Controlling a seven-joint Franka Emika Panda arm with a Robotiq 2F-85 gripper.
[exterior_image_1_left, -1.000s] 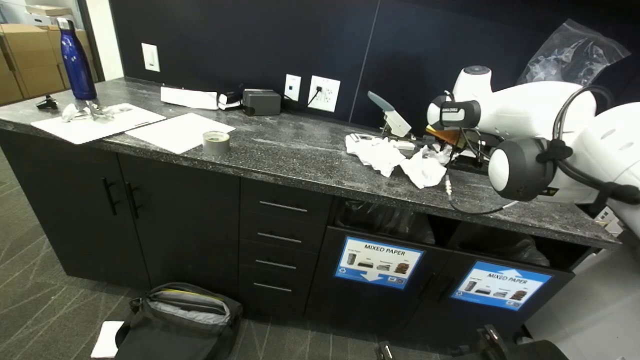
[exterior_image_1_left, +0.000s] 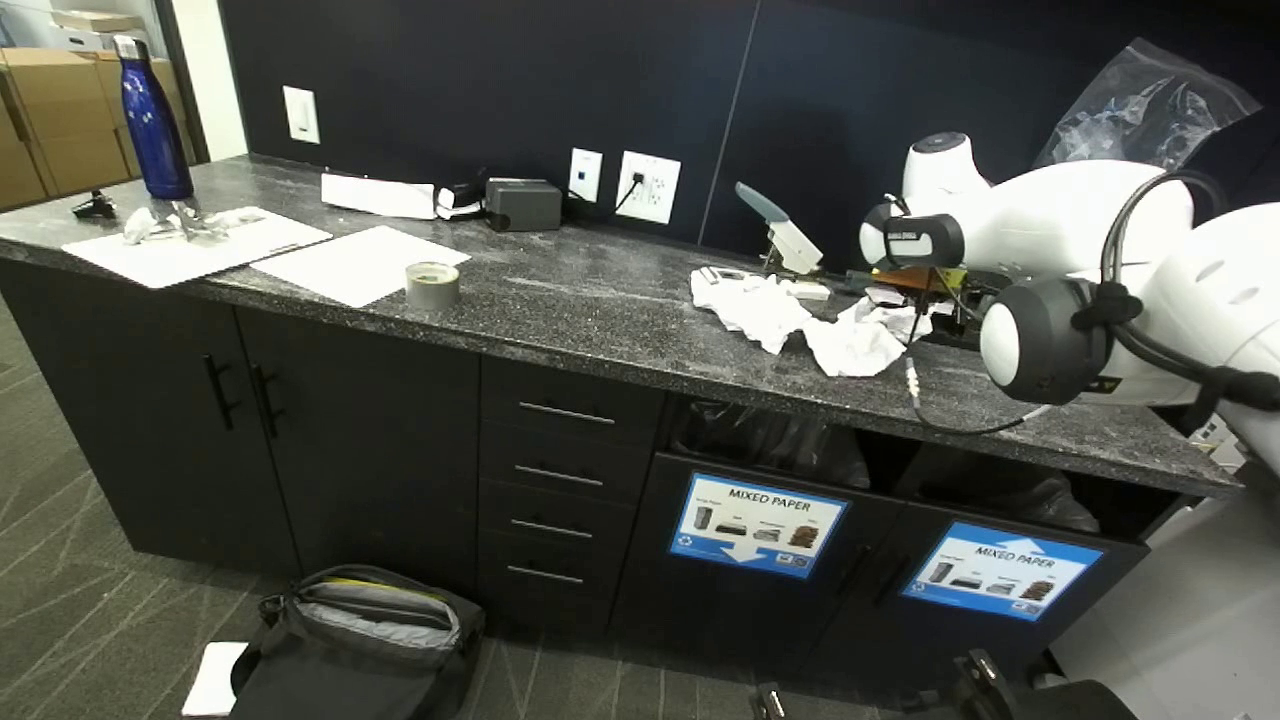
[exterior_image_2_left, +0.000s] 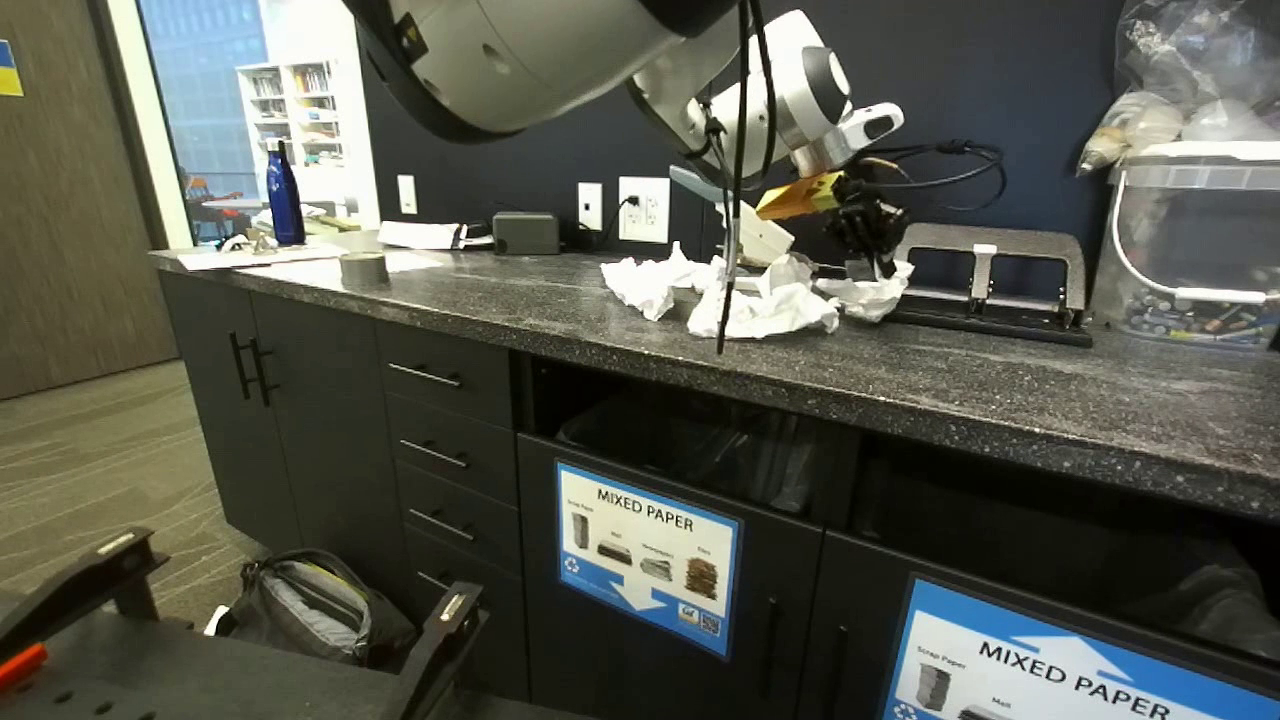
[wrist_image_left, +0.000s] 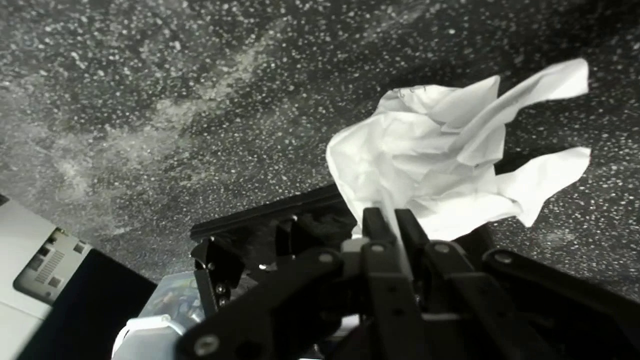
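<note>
In the wrist view, a crumpled white paper (wrist_image_left: 432, 156) spreads out ahead of my gripper, and a fold of it runs between the two black fingertips. The fingers are shut on that fold. From exterior view 2, the gripper (exterior_image_2_left: 873, 262) points down at this paper (exterior_image_2_left: 873, 298), low over the counter, at the left end of the black hole punch. Two more crumpled papers, one in the middle (exterior_image_2_left: 768, 310) and one to the left (exterior_image_2_left: 645, 286), lie beside it. In exterior view 1 the arm's wrist mostly hides the fingers.
A black hole punch (exterior_image_2_left: 990, 264) stands close to the gripper, with a clear bin (exterior_image_2_left: 1182, 252) to its right. A white stapler-like device (exterior_image_1_left: 792, 246) stands behind the papers. Tape (exterior_image_1_left: 432, 286), flat sheets (exterior_image_1_left: 354, 266) and a blue bottle (exterior_image_1_left: 154, 126) are far left. The counter's middle is otherwise clear.
The wrist has tilted slightly in exterior view 1, its cable shifting to the right with it. White paper near the gripper now reaches further right than before.
</note>
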